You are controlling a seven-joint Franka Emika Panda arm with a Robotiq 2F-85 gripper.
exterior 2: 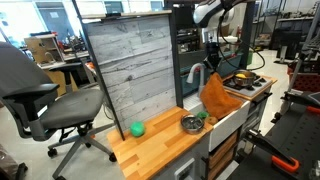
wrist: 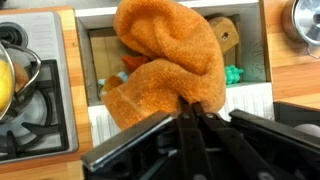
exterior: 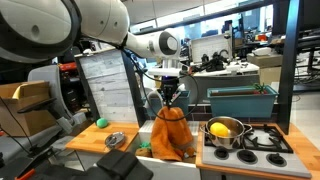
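Observation:
An orange cloth [exterior: 171, 132] hangs from my gripper [exterior: 168, 103], which is shut on its upper part. In the second exterior view the cloth [exterior 2: 217, 100] drapes down over the sink area, its lower end close to the basin. From the wrist, the cloth [wrist: 175, 70] spreads below the dark fingers and covers much of a grey-rimmed basin [wrist: 98, 19]. The exact pinch between the fingertips is hard to make out. Inside the basin, a green object [wrist: 233, 74] and a wooden piece [wrist: 224, 34] show past the cloth's edge.
Right of the basin, a pot [exterior: 226, 130] with something yellow in it stands on a stovetop [exterior: 262, 150]. A metal bowl [exterior 2: 192, 124] and a green ball [exterior 2: 137, 129] rest on the wooden counter [exterior 2: 150, 152]. A faucet [exterior 2: 195, 73] rises behind the basin.

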